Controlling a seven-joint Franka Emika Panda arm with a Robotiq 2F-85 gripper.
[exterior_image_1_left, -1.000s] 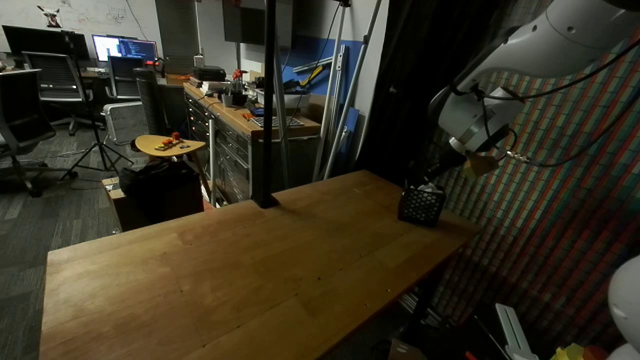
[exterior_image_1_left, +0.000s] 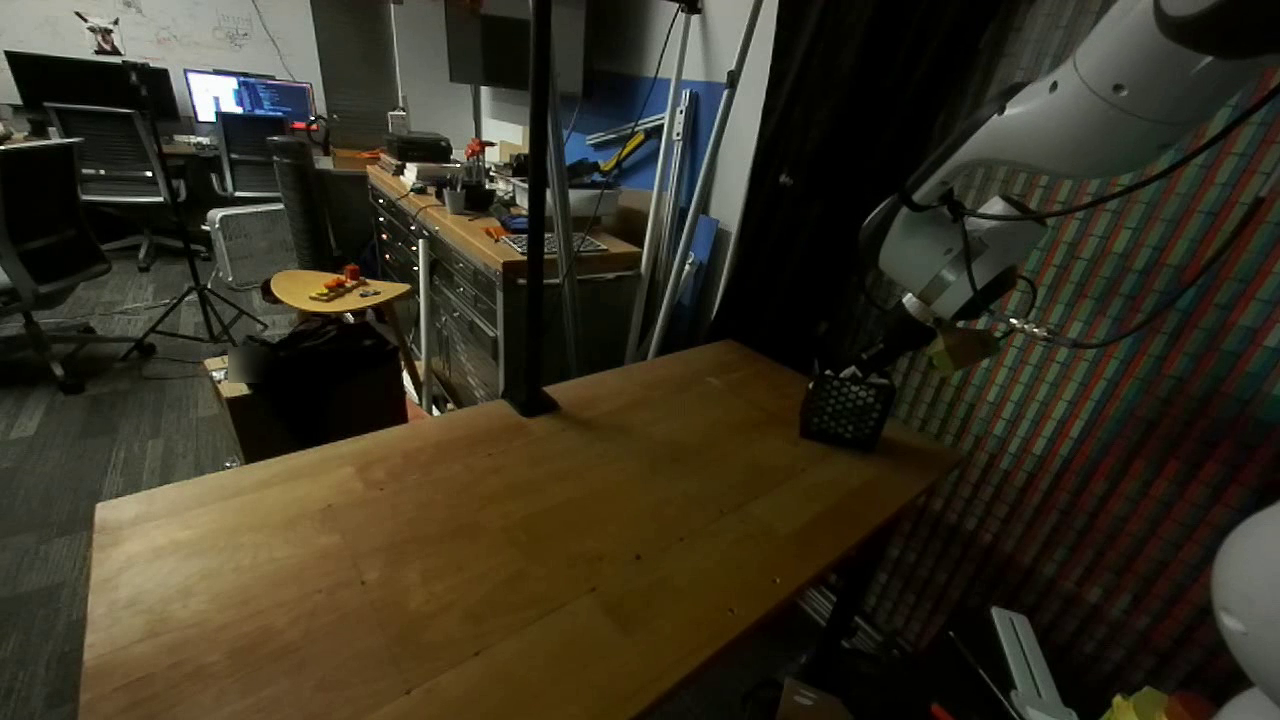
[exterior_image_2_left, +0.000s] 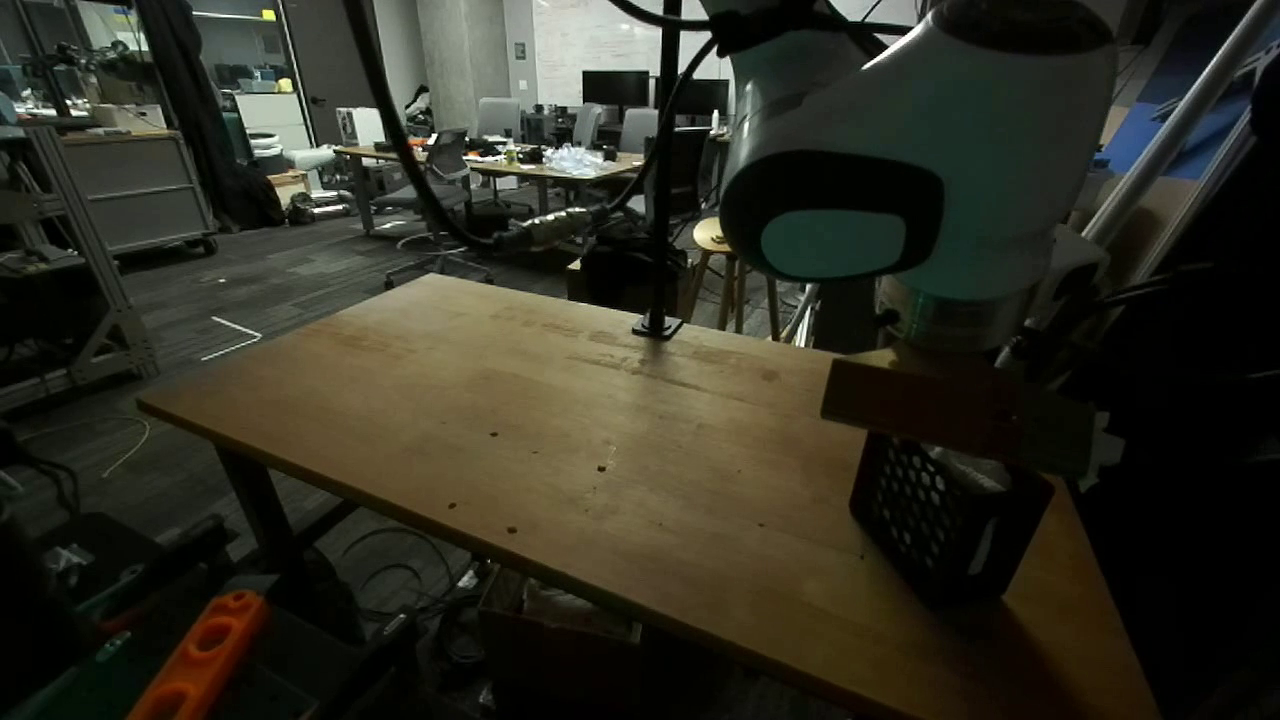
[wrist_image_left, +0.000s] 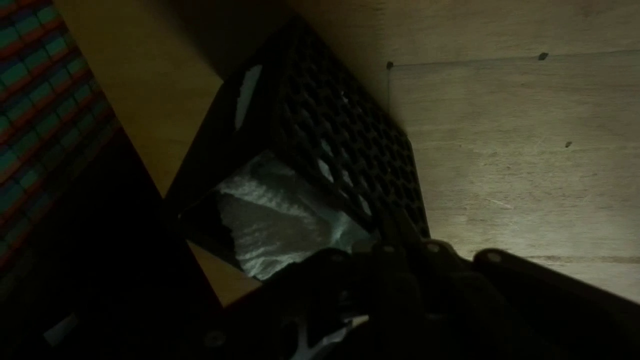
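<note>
A black basket (exterior_image_1_left: 845, 412) with holed sides stands at the table's far right corner in exterior view 1. Crumpled whitish material, looking like plastic or cloth, lies inside; the wrist view shows this material (wrist_image_left: 282, 210) through the open top. My gripper is shut, its dark fingertips right at the rim of the holed wall. Whether that thin wall is between the fingers or merely beside them is too dark to tell. In exterior view 2 the basket (exterior_image_2_left: 942, 522) appears below the arm, whose wrist hides the fingers.
The wooden table (exterior_image_1_left: 480, 540) is otherwise bare, with wide free room left of the basket. A black post (exterior_image_1_left: 537, 240) rises from its back edge. A patterned curtain (exterior_image_1_left: 1116, 396) hangs close behind the arm, beyond the table's right end.
The arm has come down slightly, bringing the gripper closer to the basket's rim. The basket has shifted a very little to the right in exterior view 1.
</note>
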